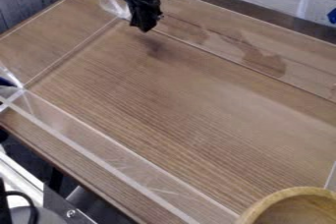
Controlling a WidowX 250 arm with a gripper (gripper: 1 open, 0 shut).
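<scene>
My black gripper (147,20) hangs over the back left of the wooden table (184,110), close to the table's far edge, its tip pointing down and casting a shadow below. Whether anything is between its fingers is too small to tell; it appears shut. A pale, translucent item (110,0) is just left of the gripper; what it is I cannot tell.
A wooden bowl (292,210) is at the front right, cut off by the frame. A blue object (331,16) shows at the right back edge. Clear plastic strips run along the table's sides. The middle of the table is clear.
</scene>
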